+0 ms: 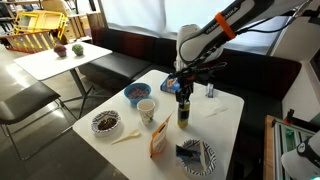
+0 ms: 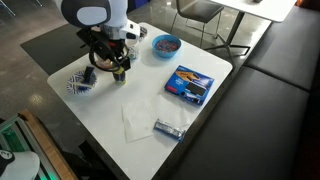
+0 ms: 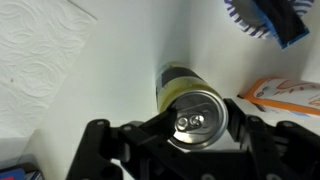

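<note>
A small dark and yellow bottle or can (image 1: 183,115) is held upright in my gripper, just above the white table. In the wrist view its round silver top (image 3: 197,120) lies between the two dark fingers, with the gripper spread around it. Exterior view 2 shows the same bottle (image 2: 119,75) under the gripper (image 2: 117,62). Both fingers touch the bottle.
An orange and white carton (image 1: 159,138) and a patterned plate with a dark item (image 1: 195,157) stand nearby. A white cup (image 1: 146,110), a blue bowl (image 1: 137,92), a bowl of dark pieces (image 1: 105,123) and a blue packet (image 2: 190,84) surround the area. White paper (image 2: 148,117) lies flat.
</note>
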